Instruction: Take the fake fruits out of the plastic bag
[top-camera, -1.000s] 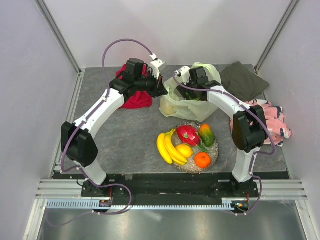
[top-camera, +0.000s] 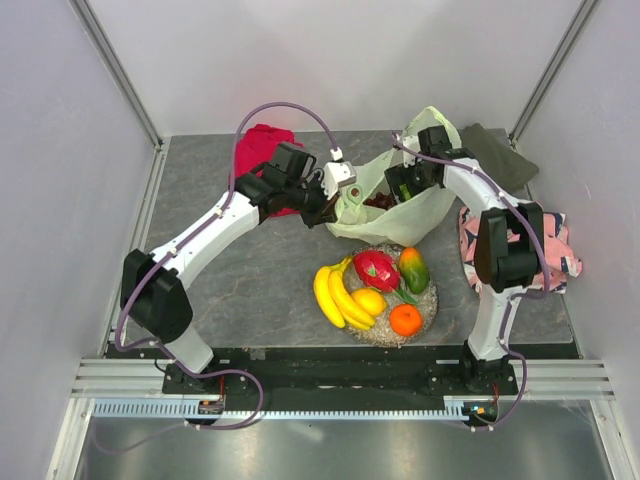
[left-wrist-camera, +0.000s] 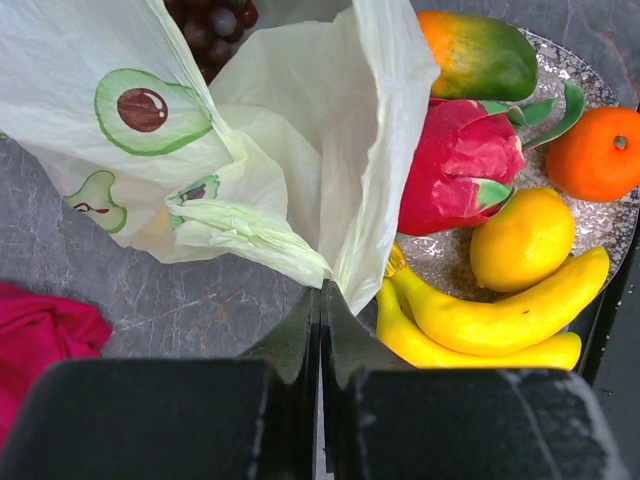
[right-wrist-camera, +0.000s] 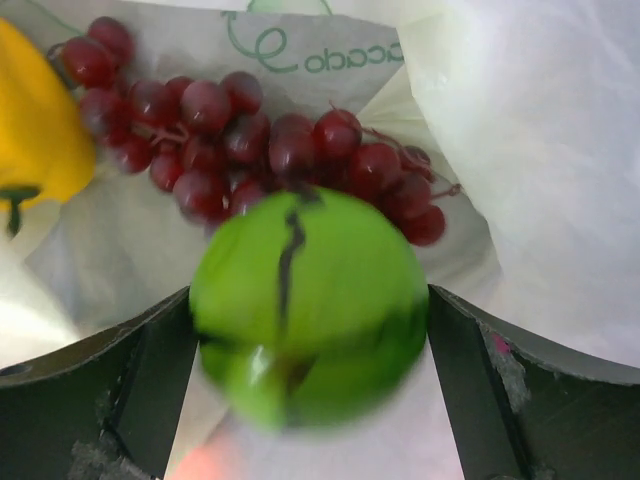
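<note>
The white plastic bag (top-camera: 410, 225), printed with avocados, stands open at the table's centre back. My left gripper is shut on a thin fold of its rim, at the bag's left side. Inside the bag, in the right wrist view, lie a green round fruit (right-wrist-camera: 310, 270), a bunch of red grapes (right-wrist-camera: 205, 125) and a yellow fruit (right-wrist-camera: 35, 120) like a pepper. My right gripper is open inside the bag, one finger on each side of the green fruit; whether they touch it I cannot tell.
A silvery plate (top-camera: 425, 310) in front of the bag bears bananas (top-camera: 335, 295), a dragon fruit (top-camera: 375, 268), a mango (top-camera: 413, 270), a lemon (top-camera: 368, 301) and an orange (top-camera: 405, 320). Cloths lie at the sides: red (top-camera: 258, 148), olive (top-camera: 505, 160) and pink patterned (top-camera: 567, 255).
My left gripper has moved down and toward the front with the bag's rim, shut on it. The right gripper went rightward, and the bag's mouth opened wider. The plate's fruits stayed put.
</note>
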